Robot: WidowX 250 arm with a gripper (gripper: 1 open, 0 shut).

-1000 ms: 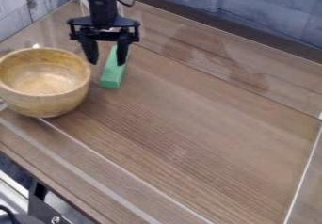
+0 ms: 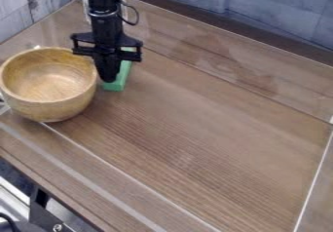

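Observation:
A large tan wooden bowl [image 2: 47, 88] rests at the left of the table. Just right of its rim lies a green object [image 2: 115, 83], partly covered by the black gripper [image 2: 111, 58], which reaches down from the top over it. The gripper looks shut; whether anything is between its fingers is hard to make out.
The wooden table [image 2: 221, 129] is bare across the middle, right and front. Its edge runs along the lower left, with dark space beyond. A pale wall stands at the upper left.
The gripper has come lower and toward the front, over the green object, covering more of it.

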